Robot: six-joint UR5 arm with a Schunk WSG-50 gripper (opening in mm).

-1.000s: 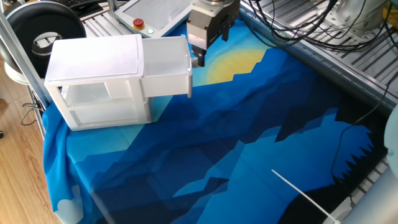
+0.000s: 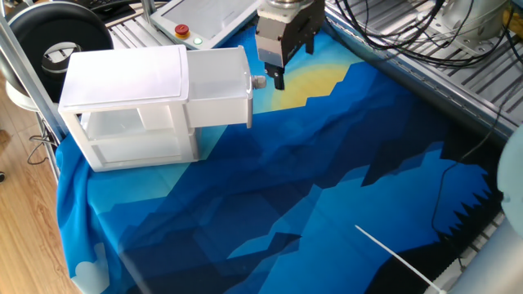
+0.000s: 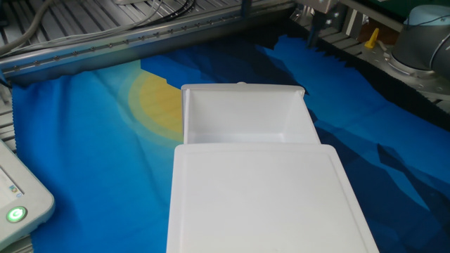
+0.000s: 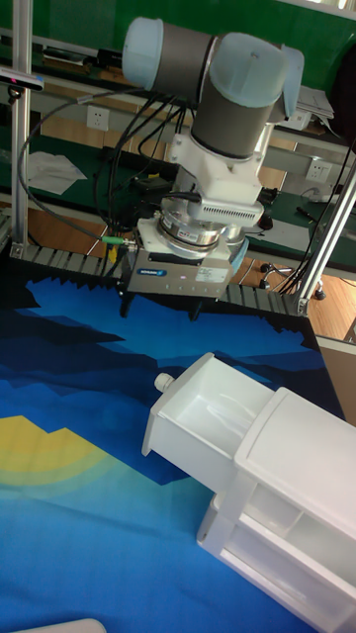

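A white drawer cabinet (image 2: 127, 77) stands on the blue patterned cloth, its upper drawer (image 2: 219, 75) pulled out. In exterior view 2 the inside of that drawer (image 3: 242, 116) looks empty. A small round knob (image 2: 259, 82) sticks out of the drawer front; it also shows as a pale knob (image 4: 163, 383) in exterior view 3. My gripper (image 2: 294, 64) hangs beyond the drawer front, close to the knob in exterior view 1. Its two dark fingers stand apart with nothing between them. In exterior view 3 the gripper (image 4: 160, 308) is clear of the knob.
A tablet-like panel with a red button (image 2: 181, 31) lies behind the cabinet. A thin white stick (image 2: 396, 255) rests near the front right. Black cables (image 2: 409, 49) run along the rail at the back right. The middle of the cloth is clear.
The gripper moved right, away from the drawer front, uncovering the knob. The drawer and cabinet look unmoved.
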